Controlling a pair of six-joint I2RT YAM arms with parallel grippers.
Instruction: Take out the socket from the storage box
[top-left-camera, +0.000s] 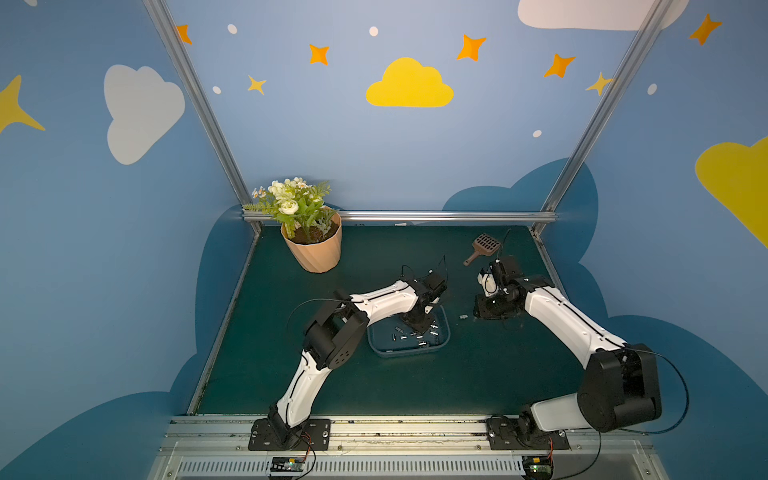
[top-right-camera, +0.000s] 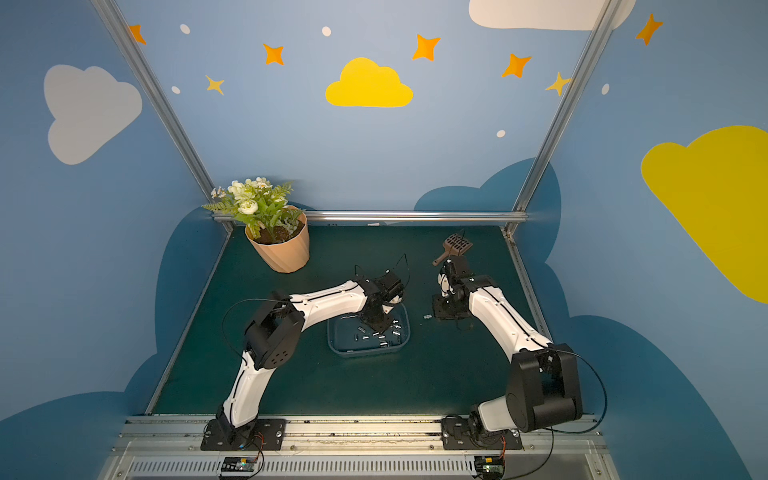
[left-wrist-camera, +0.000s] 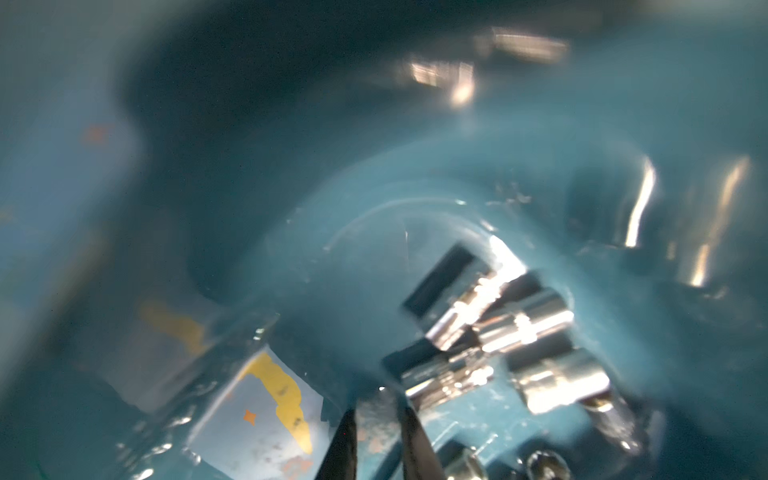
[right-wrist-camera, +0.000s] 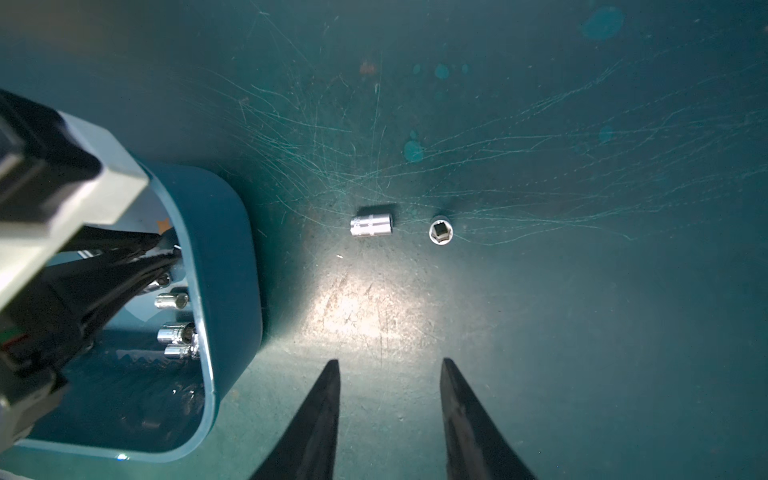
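Observation:
My left gripper reaches down into the blue storage box, its fingers slightly apart, with sockets (left-wrist-camera: 528, 320) lying near its tips in the left wrist view. Whether it holds anything is unclear in that blurred view. More chrome sockets (right-wrist-camera: 172, 300) lie on the box floor. Outside the box to the right, a lying socket (right-wrist-camera: 370, 226) and an upright one (right-wrist-camera: 441, 233) rest on the table. My right gripper stands open above the table, right of the box, nothing between its fingers.
A potted plant (top-left-camera: 316, 248) stands at the back left. A brown slotted scoop (top-left-camera: 484, 246) lies at the back right, behind the right gripper. The green table (top-left-camera: 256, 360) is clear at the front left.

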